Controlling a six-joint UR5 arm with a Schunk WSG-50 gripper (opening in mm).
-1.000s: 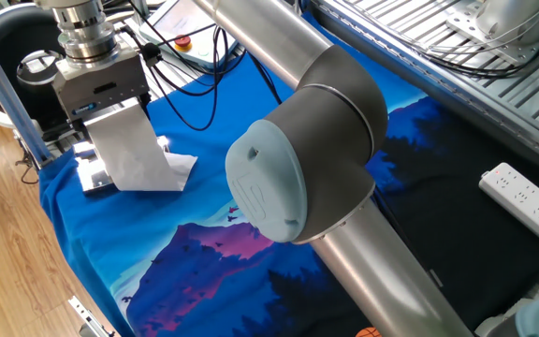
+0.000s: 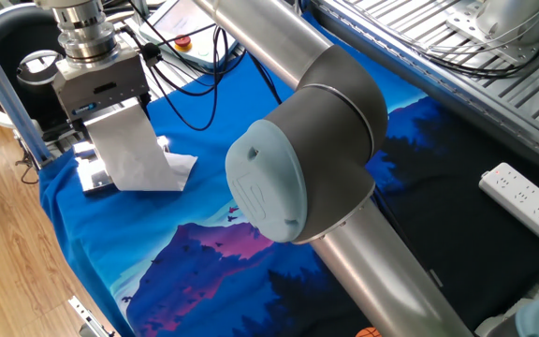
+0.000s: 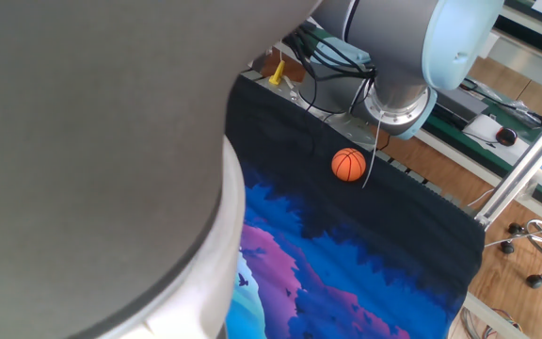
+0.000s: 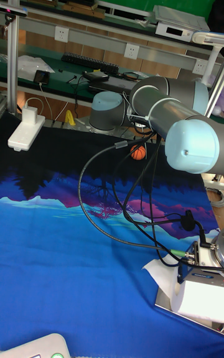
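Observation:
My gripper (image 2: 106,101) points down over the far left corner of the cloth-covered table in exterior view 1. A white sheet of paper (image 2: 137,150) hangs in front of its lower part and covers the fingers; its lower end flares out near the cloth. Beneath and beside it shows a shiny metal piece (image 2: 94,176), whose link to the gripper I cannot make out. In exterior view 3 the white paper (image 4: 202,299) is at the right edge, over a metal plate (image 4: 164,305). Whether the paper is gripped or merely attached does not show.
An orange ball (image 3: 348,165) rests on the dark part of the cloth (image 3: 412,221), near the arm's base. A white power strip (image 4: 27,132) lies at the far left in exterior view 3. Cables (image 4: 126,209) loop above the cloth. The blue area (image 4: 73,271) is clear.

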